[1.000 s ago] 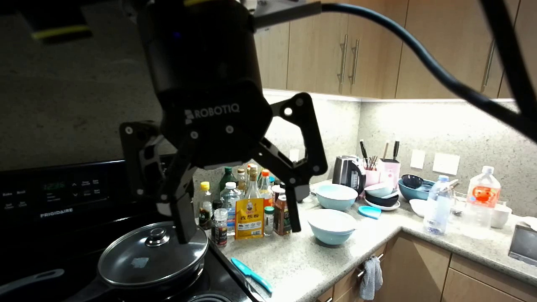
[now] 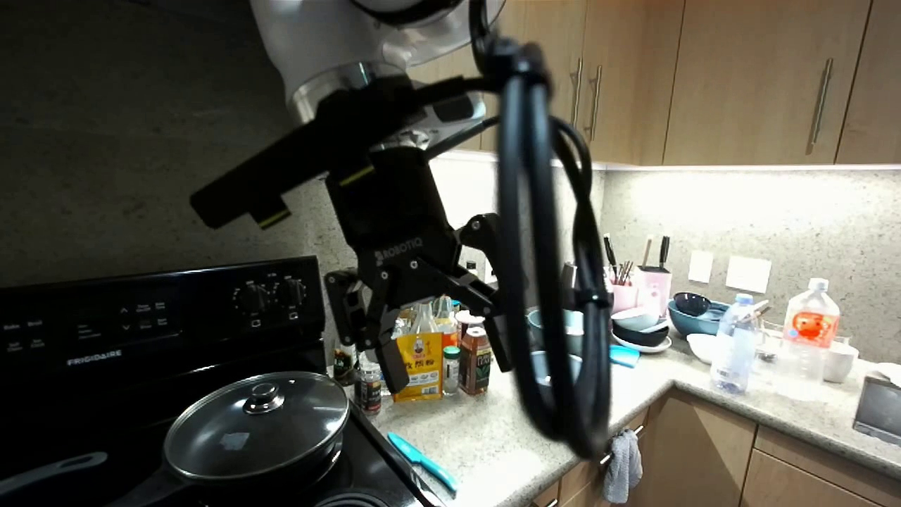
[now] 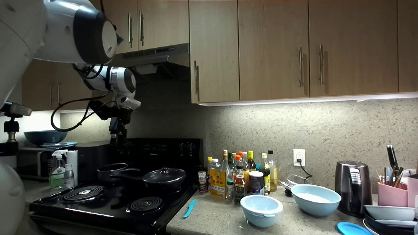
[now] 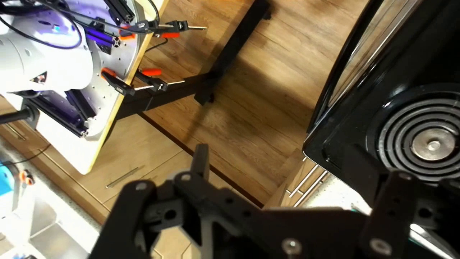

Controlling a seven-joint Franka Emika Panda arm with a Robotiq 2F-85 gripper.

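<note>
My gripper hangs in the air with its black fingers spread apart, open. In the wrist view nothing lies between the two fingertips of the gripper; floor and the stove's corner show beyond. From exterior view 2 the gripper appears high over the stove. A lidded pan sits on the stove, and a turquoise knife lies on the counter just right of it. Two light blue bowls, a nearer one and a farther one, stand on the counter.
Several bottles and a yellow packet crowd the counter against the wall. A kettle stands at the right, beside a pink utensil holder. In exterior view 1, dark cables loop down and partly hide the bowls. Counter around the knife is clear.
The fingers remain apart.
</note>
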